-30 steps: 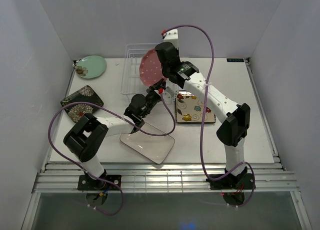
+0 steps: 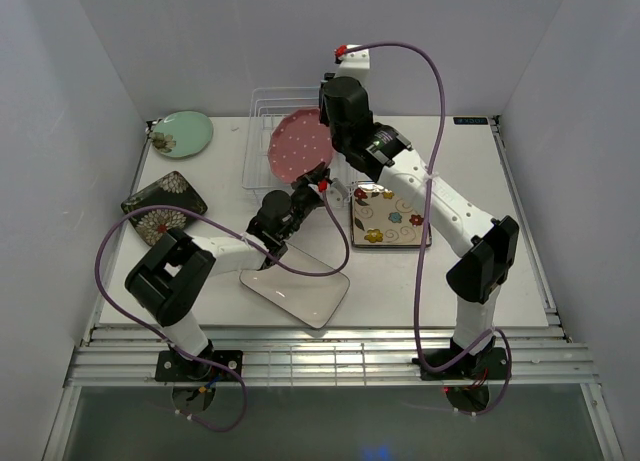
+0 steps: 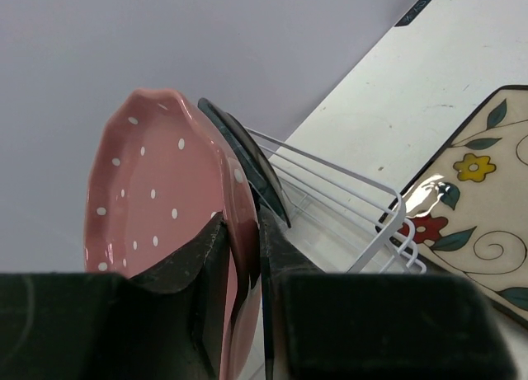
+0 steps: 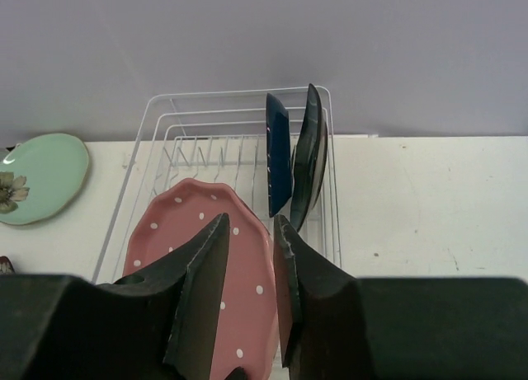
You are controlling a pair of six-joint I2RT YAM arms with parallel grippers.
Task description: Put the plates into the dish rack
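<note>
A pink spotted plate (image 2: 298, 141) is over the white dish rack (image 2: 257, 111), with my left gripper (image 2: 316, 179) shut on its near edge; in the left wrist view it stands tilted upright between the fingers. Dark plates (image 4: 308, 157) stand upright in the right part of the rack. My right gripper hangs above the rack's right side, above and in front of the pink plate, its fingers part open with no contact visible.
A green plate (image 2: 182, 134) and dark flowered square plate (image 2: 162, 206) lie left. A flowered square plate (image 2: 390, 221) lies right of centre, a white plate (image 2: 295, 286) in front. The worktop's right side is otherwise clear.
My right arm has moved slightly rightward in the top view, away from the pink plate's top edge. The left gripper shows little movement, but the plate has swung left and tilted, showing more of its face.
</note>
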